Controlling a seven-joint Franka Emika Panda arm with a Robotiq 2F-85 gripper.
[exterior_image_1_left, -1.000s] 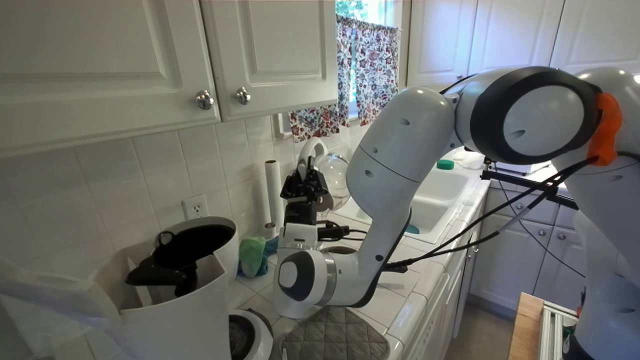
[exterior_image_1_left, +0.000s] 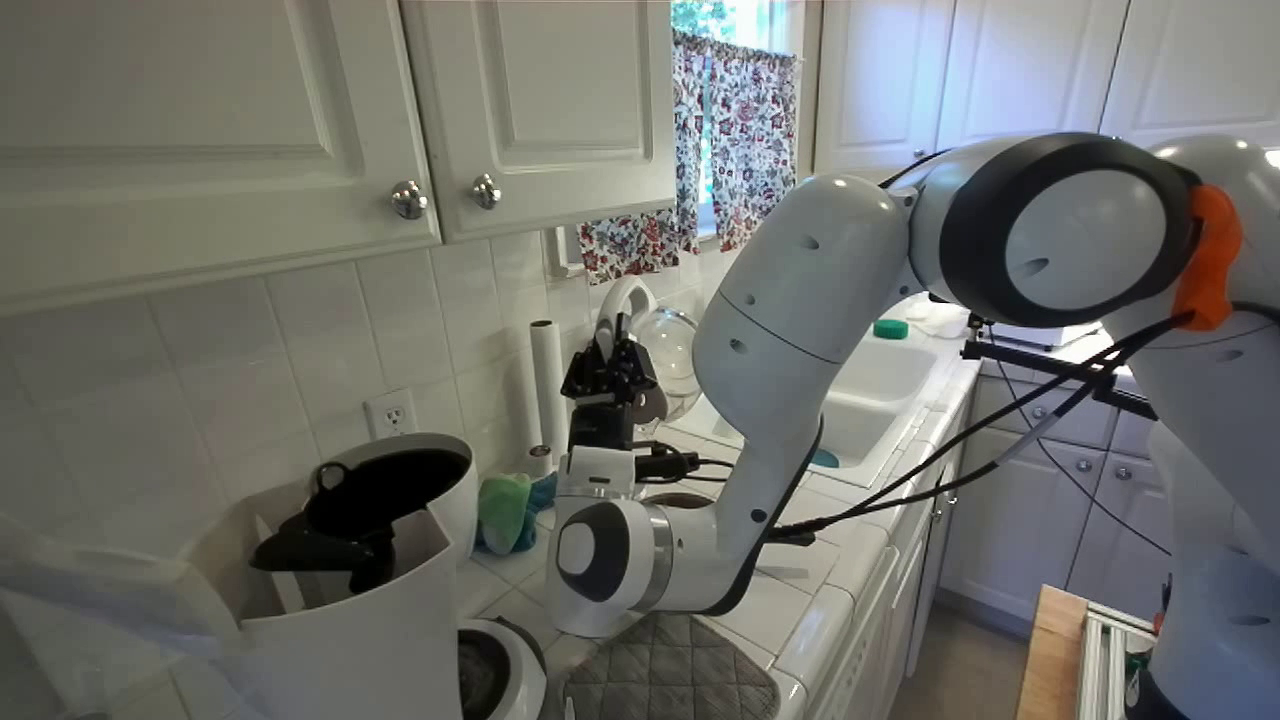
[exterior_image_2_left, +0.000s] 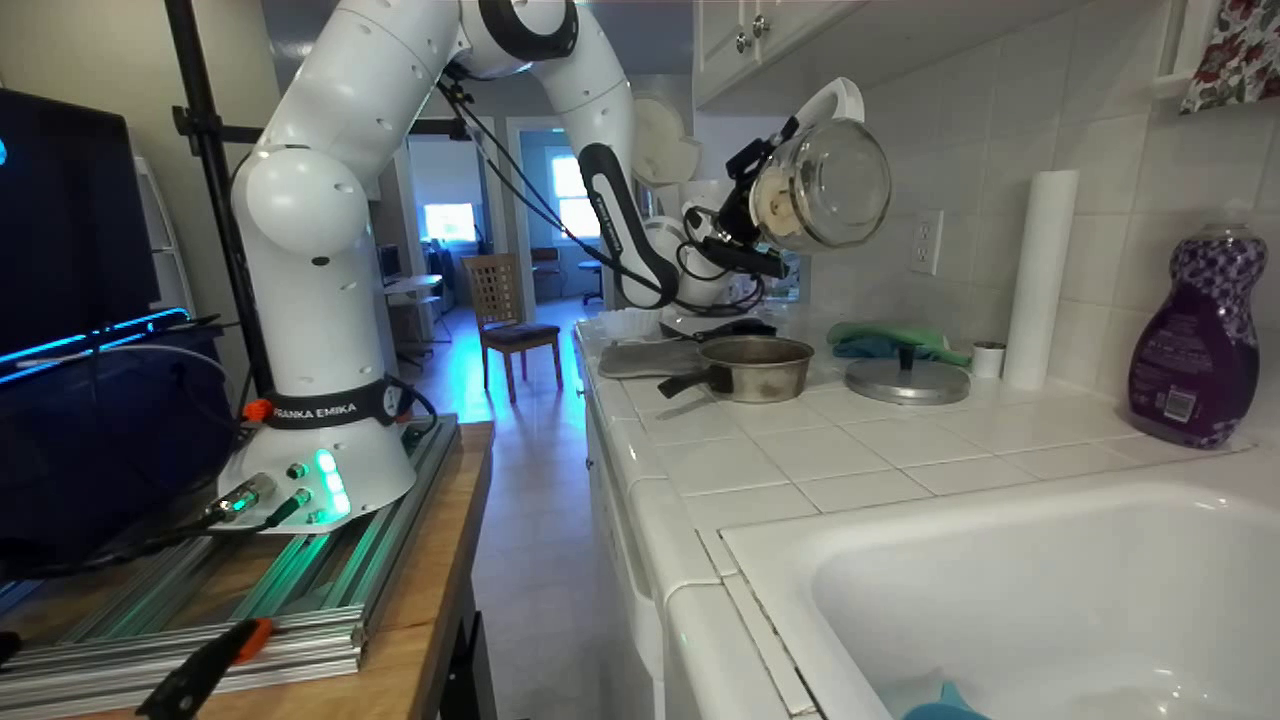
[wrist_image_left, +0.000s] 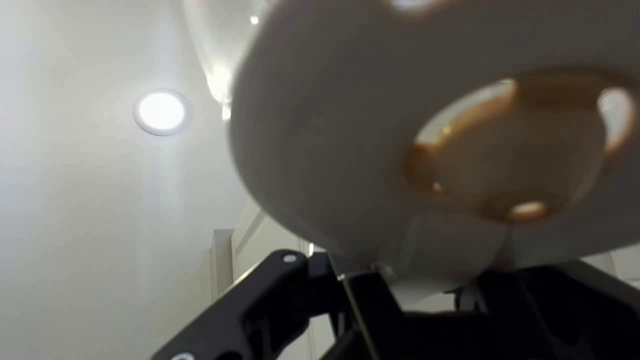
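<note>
A clear glass carafe (exterior_image_2_left: 846, 182) with a white handle (exterior_image_2_left: 834, 100) hangs tilted above the counter. My gripper (exterior_image_2_left: 764, 150) is shut on its handle. In exterior view 1 the carafe (exterior_image_1_left: 673, 358) is just right of the gripper (exterior_image_1_left: 614, 338), partly hidden by it. In the wrist view a large, blurred pale part of the carafe (wrist_image_left: 318, 150) fills the area above my black fingers (wrist_image_left: 264, 300), so the exact contact is hard to make out.
A white coffee maker (exterior_image_1_left: 360, 648) with its black lid raised stands at left. On the counter are a saucepan (exterior_image_2_left: 768, 370), a metal lid (exterior_image_2_left: 908, 380), a paper roll (exterior_image_2_left: 1039, 282) and a soap bottle (exterior_image_2_left: 1200, 336). Cabinets (exterior_image_1_left: 552, 96) overhang; the sink (exterior_image_2_left: 1020, 576) is beyond.
</note>
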